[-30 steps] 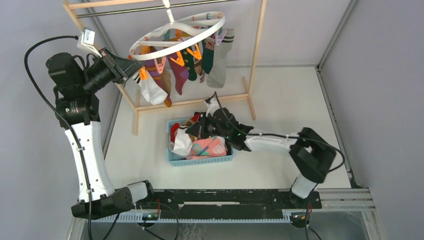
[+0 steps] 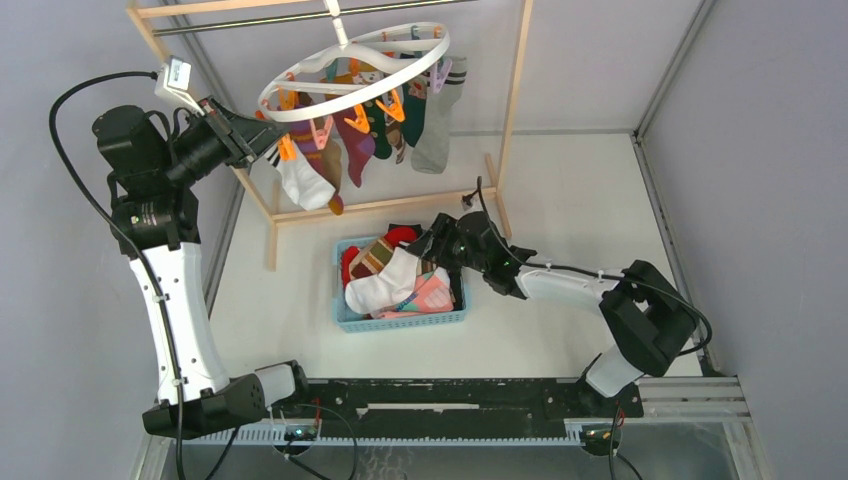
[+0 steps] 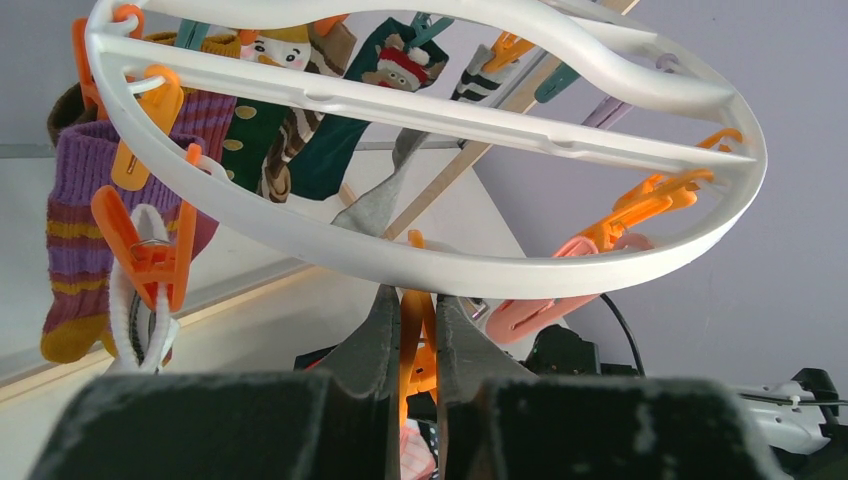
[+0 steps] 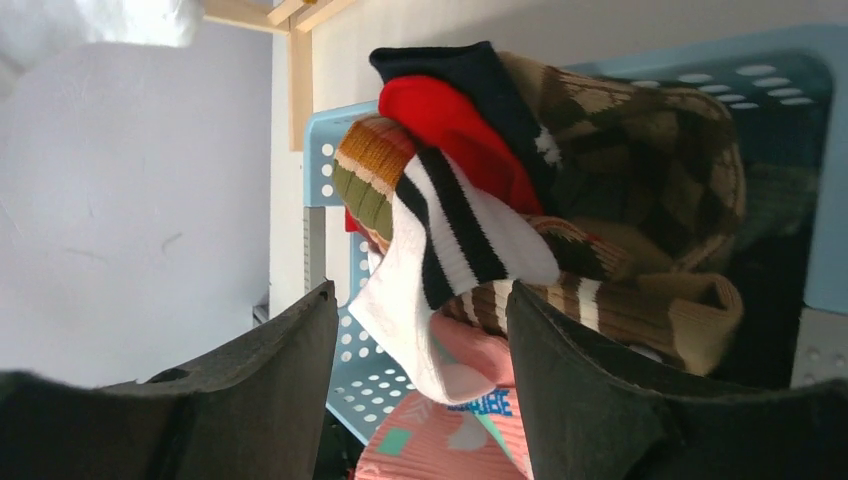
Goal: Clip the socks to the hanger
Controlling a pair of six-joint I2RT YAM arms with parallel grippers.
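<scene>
In the left wrist view my left gripper is shut on an orange clip (image 3: 411, 325) hanging from the rim of the round white hanger (image 3: 450, 268). From above, the left gripper (image 2: 268, 138) is at the hanger's left side, near a hung white sock (image 2: 303, 182). My right gripper stands open over the blue basket (image 4: 822, 210). A white sock with black stripes (image 4: 395, 290) lies loose on the pile below its spread fingers, not gripped. Seen from above, the right gripper (image 2: 430, 246) is over the basket's upper right part.
Patterned socks and a grey sock (image 2: 437, 125) hang from the hanger. An orange clip (image 2: 391, 104) and a pink clip (image 2: 321, 132) are on its front rim. More socks fill the basket, including a pink one (image 2: 425, 297). The wooden rack (image 2: 400, 201) stands behind; table to the right is clear.
My right gripper has moved right across the basket, uncovering more of the white sock, which now lies spread out on the pile. The left arm and hanger have stayed practically still.
</scene>
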